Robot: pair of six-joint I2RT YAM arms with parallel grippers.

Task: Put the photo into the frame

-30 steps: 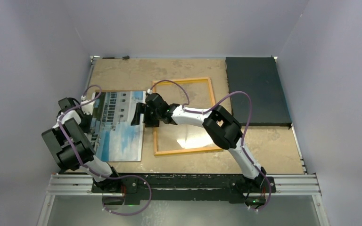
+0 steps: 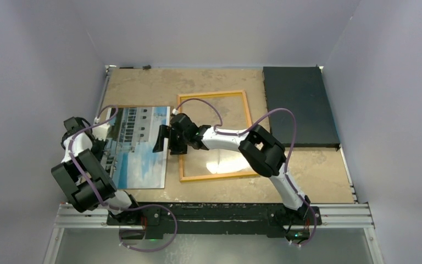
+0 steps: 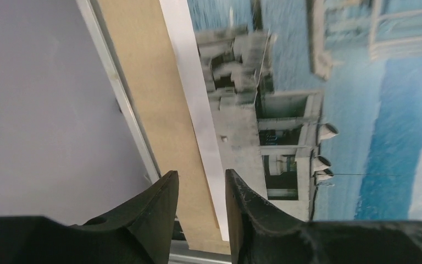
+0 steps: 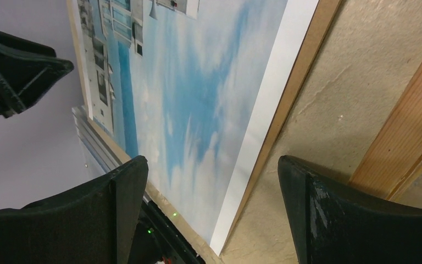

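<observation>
The photo [image 2: 143, 157], a blue-and-white picture with buildings and a white border, lies flat on the left of the table. A brown edge shows below its right border in the right wrist view. Over its left side my left gripper has its fingers apart, with the white border [image 3: 198, 110] running through the gap. At the right side, my right gripper stands wide open, its fingers on either side of the photo's right edge [image 4: 269, 110]. Beside the photo lies the wooden frame [image 2: 220, 177], partly covered by my right arm.
A dark flat panel [image 2: 299, 107] lies at the back right. Grey walls [image 2: 27, 110] close in the left side, near my left arm. Bare table [image 2: 198, 80] shows behind the frame and along the front.
My left gripper now sits slightly further left and nearer the front than a second ago. My right arm has barely moved; photo and frame look unmoved.
</observation>
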